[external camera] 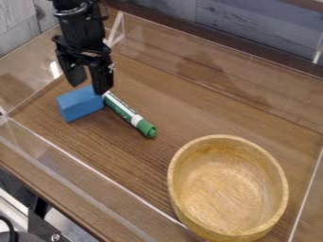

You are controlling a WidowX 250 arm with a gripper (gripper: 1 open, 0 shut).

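Observation:
My black gripper [83, 68] hangs at the upper left, open, its fingers pointing down just above a blue block [79, 104]. The block lies on the wooden table, with a green and white cylinder, like a marker or tube [128, 114], lying diagonally to its right. Whether the fingertips touch anything cannot be told from this view.
A large yellow oval bowl [228, 161] stands at the lower right. The back middle and back right of the wooden table [214, 76] are clear. Raised edges and cables border the table on the left.

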